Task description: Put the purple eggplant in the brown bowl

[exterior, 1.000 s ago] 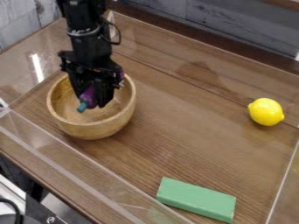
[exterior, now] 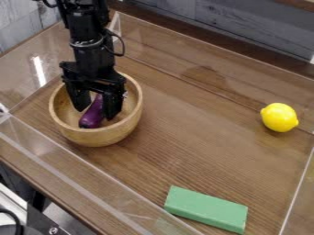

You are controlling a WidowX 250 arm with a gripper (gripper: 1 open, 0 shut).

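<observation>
The brown bowl (exterior: 108, 136) stands on the left part of the table. Inside it lies the purple eggplant (exterior: 91, 117), tilted, with its upper end partly covered by the dark arm. My gripper (exterior: 97, 106) reaches down into the bowl from above. Its fingers are spread open, one on each side of the eggplant's upper part. Whether a finger still touches the eggplant I cannot tell.
A yellow lemon (exterior: 280, 117) sits at the right side of the table. At the front right lies a green block (exterior: 207, 209). Between bowl and lemon the tabletop (exterior: 196, 119) is bare.
The gripper has come down into the bowl with the eggplant, and its fingers have spread apart. The eggplant is now lower, lying in the bowl. Bowl, lemon and green block have stayed put.
</observation>
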